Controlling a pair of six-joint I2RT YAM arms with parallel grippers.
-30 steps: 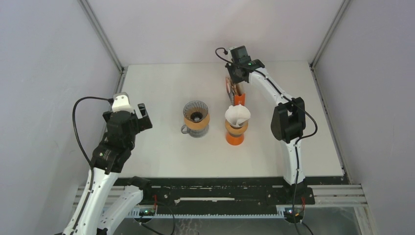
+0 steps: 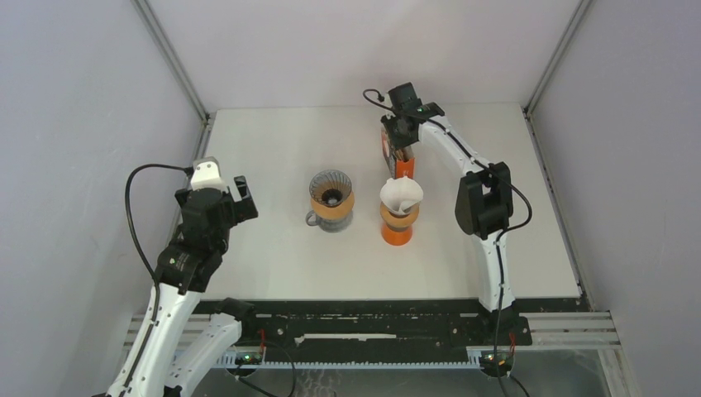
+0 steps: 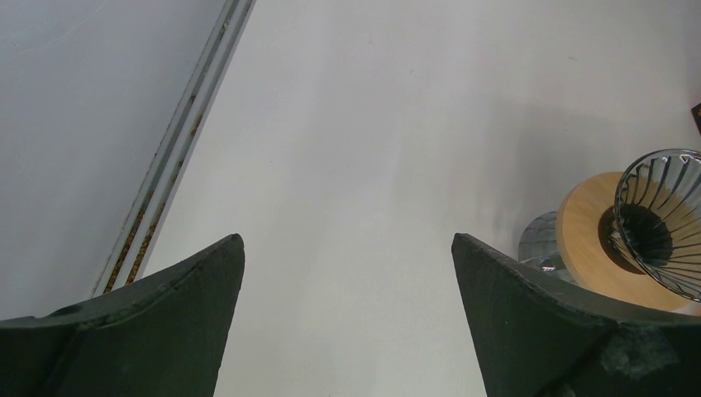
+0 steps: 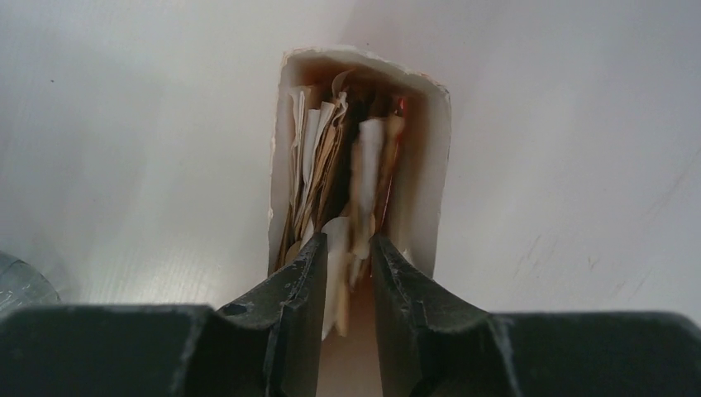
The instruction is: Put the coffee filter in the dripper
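A wire dripper [image 2: 331,184] with a wooden collar sits on a glass jug at mid-table; its wire rim [image 3: 618,211] shows at the right of the left wrist view. Behind and to the right stands the orange filter box [image 2: 404,169]. Folded paper filters [image 4: 312,149] stand upright inside its open top in the right wrist view. My right gripper is over the box, open and narrowly parted, with filter edges visible in and beyond the gap; the depth of its fingertips among them is unclear. My left gripper hangs wide open over bare table, left of the dripper.
A white cone [image 2: 402,193] on a second wooden-collared vessel with an orange base [image 2: 397,236] stands just in front of the filter box. The table [image 2: 264,248] is bare on the left and along the front.
My right gripper has come slightly lower and nearer over the filter box, covering more of its top. The left arm has hardly moved; the dripper and white cone stand where they were.
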